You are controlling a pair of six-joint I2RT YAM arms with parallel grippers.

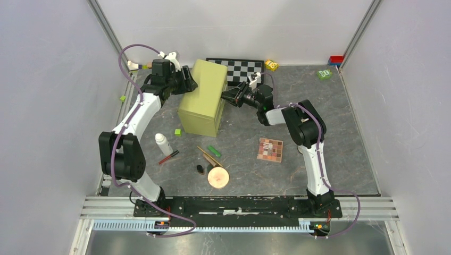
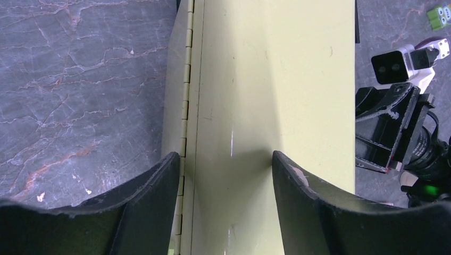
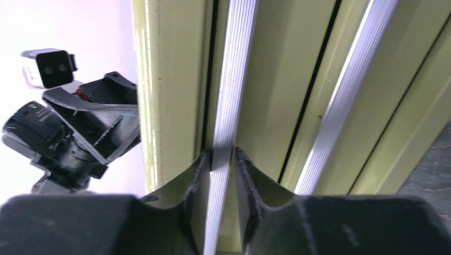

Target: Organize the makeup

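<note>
A closed pale-yellow box stands upright near the back middle, slightly askew. My left gripper is at its left side, fingers part open along the top edge with the hinged edge between them. From the right, my right gripper reaches to the box's side, its fingertips at one of the silver strips; how firmly it holds is unclear. A palette, brushes, a white bottle and a round beige item lie on the grey table in front.
A checkered board lies behind the box. Small coloured items sit at the back right. A pencil and small green blocks lie at the front left and middle. The right part of the table is mostly free.
</note>
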